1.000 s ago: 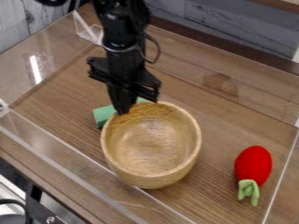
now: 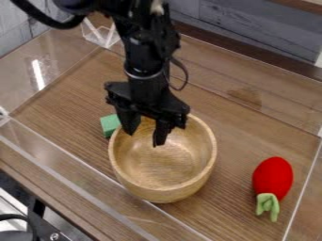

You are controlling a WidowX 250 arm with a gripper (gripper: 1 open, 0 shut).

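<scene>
My black gripper [image 2: 142, 126] hangs over the upper rim of a wooden bowl [image 2: 164, 174], its fingertips at or just inside it. Whether anything is between the fingers is hard to tell. A green object [image 2: 109, 126] lies at the bowl's upper left, partly hidden by the gripper and bowl.
A red object with a green top, like a plush vegetable [image 2: 272, 184], lies at the right. The wooden tabletop behind the arm is largely clear. A dark cable or part sits at the lower left edge.
The gripper has shifted slightly right and toward the viewer over the bowl's upper part. The bowl has stayed still since a second ago, and less of the green object shows.
</scene>
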